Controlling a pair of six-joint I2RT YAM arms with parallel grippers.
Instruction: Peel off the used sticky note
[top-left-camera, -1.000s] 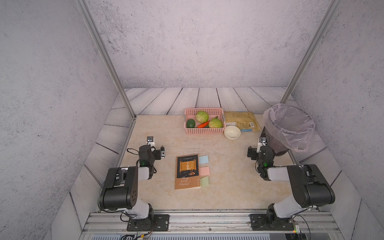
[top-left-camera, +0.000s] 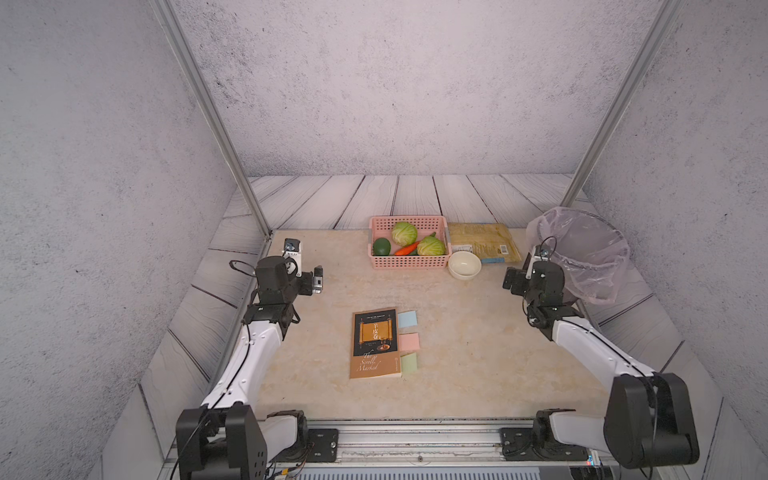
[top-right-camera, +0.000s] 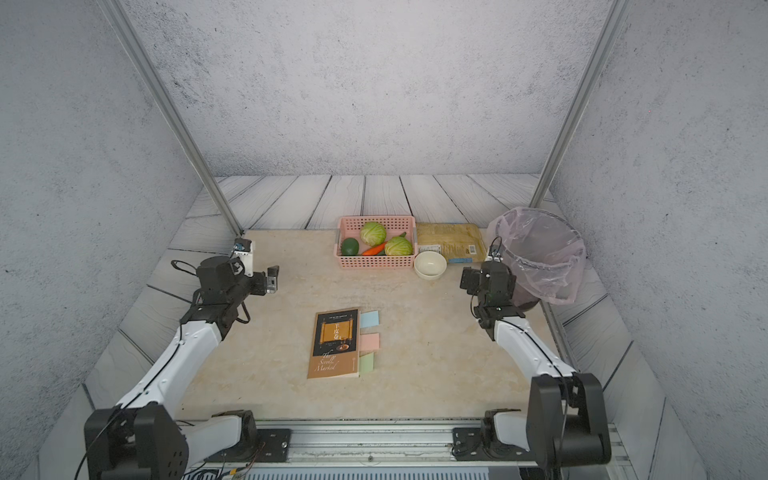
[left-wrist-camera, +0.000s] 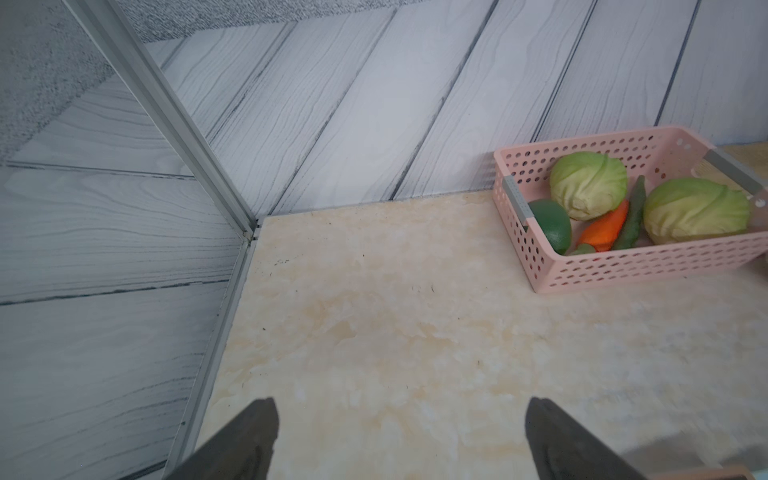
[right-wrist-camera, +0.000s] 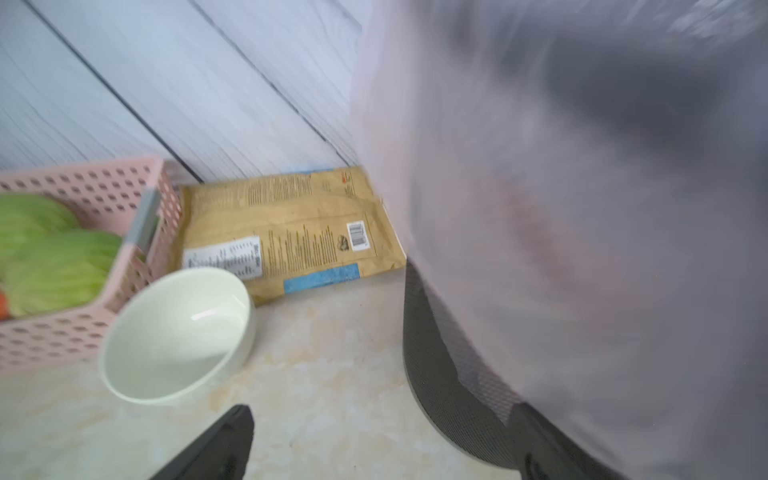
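A brown and black book (top-left-camera: 375, 344) lies flat on the table. Three sticky notes poke out along its right edge: a blue note (top-left-camera: 408, 318), a pink note (top-left-camera: 409, 341) and a green note (top-left-camera: 409, 363). Well left of the book, my left gripper is open and empty above bare table. On the right side, beside the lined trash bin (top-left-camera: 580, 248), my right gripper also stands open, nothing between its fingers. Neither gripper touches the book or its notes.
At the back stand a pink basket (top-left-camera: 409, 262) of vegetables, a brown package (top-left-camera: 484, 240) and a white bowl (top-left-camera: 464, 265). In the right wrist view the bin's hanging liner (right-wrist-camera: 576, 240) is close to the camera. Free table surrounds the book.
Both arms have stretched forward and spread outward from their folded poses: the left hand to the far left, the right hand closer to the bin. Book and notes have not moved.
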